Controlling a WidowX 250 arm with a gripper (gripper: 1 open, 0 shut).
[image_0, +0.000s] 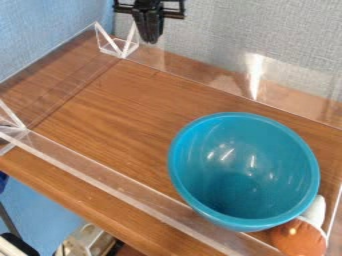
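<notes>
My black gripper (150, 32) hangs at the top of the view, over the back left of the wooden surface, its fingers close together and shut with nothing visible between them. A large teal bowl (243, 172) sits at the right front of the surface. An orange and white object (299, 238), partly hidden by the bowl, lies against it at the lower right.
A clear plastic border (107, 178) runs round the wooden surface (127, 120), with white angled brackets (118, 40) at the left corners. The middle and left of the surface are bare. Assorted items lie below the front edge.
</notes>
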